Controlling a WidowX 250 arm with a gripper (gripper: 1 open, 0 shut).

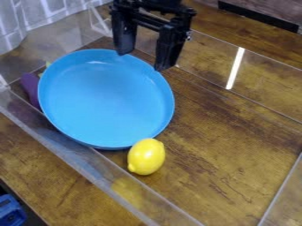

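My black gripper (pixel 144 51) hangs at the top centre of the camera view, open, its two fingers spread above the back rim of a blue plate (pixel 104 97), with nothing seen between them. The plate is empty. A yellow lemon (pixel 147 155) lies on the wooden table just in front of the plate, at its lower right.
A purple object (pixel 31 86) sits at the plate's left, partly hidden. Clear plastic walls edge the area, and a blue object (pixel 10 211) is at the lower left corner. The wooden table (pixel 230 132) is bare on the right.
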